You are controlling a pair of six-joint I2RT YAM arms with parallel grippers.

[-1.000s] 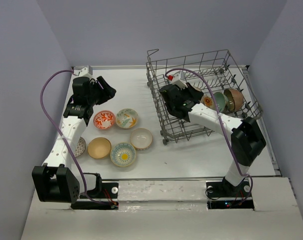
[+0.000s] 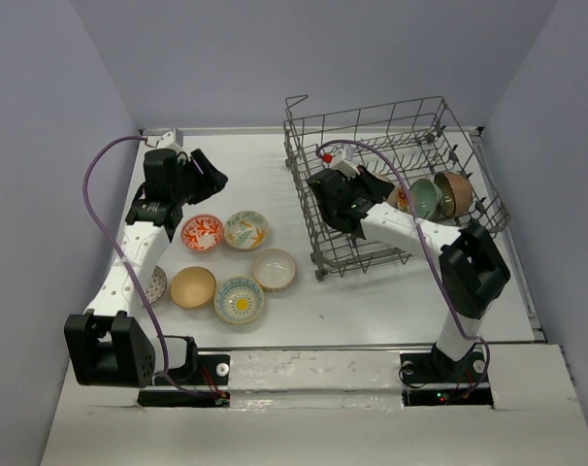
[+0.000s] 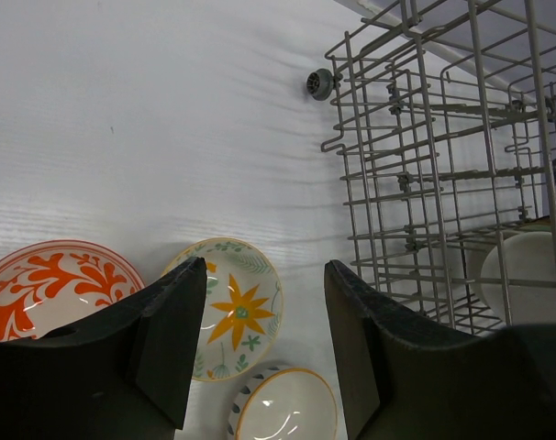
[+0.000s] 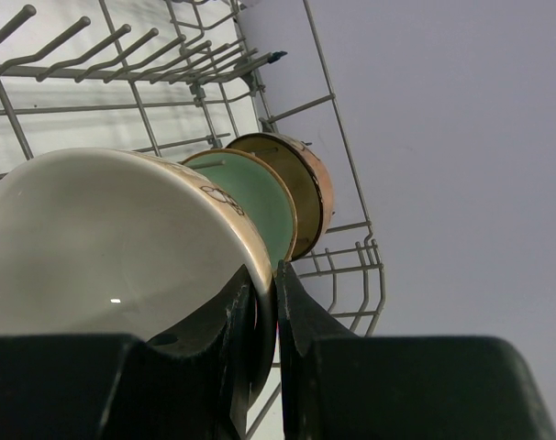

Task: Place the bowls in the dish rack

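Observation:
The wire dish rack (image 2: 323, 248) holds a green bowl (image 2: 425, 197) and a brown bowl (image 2: 456, 192) at its right. Inside it, my right gripper is shut on the rim of a white bowl (image 4: 104, 238). My left gripper stands open and empty above loose bowls: red patterned (image 2: 202, 232), flowered (image 2: 245, 230), cream (image 2: 274, 269), tan (image 2: 192, 287), blue patterned (image 2: 239, 300), and one at the left edge (image 2: 157, 283) partly hidden by the arm.
Bare white table (image 2: 318, 311) lies in front of the rack and at the back left (image 2: 236, 165). Grey walls surround the work area at the back and sides.
The right arm has shifted slightly within the rack over the last second. The left arm has barely moved, and the loose bowls lie where they were.

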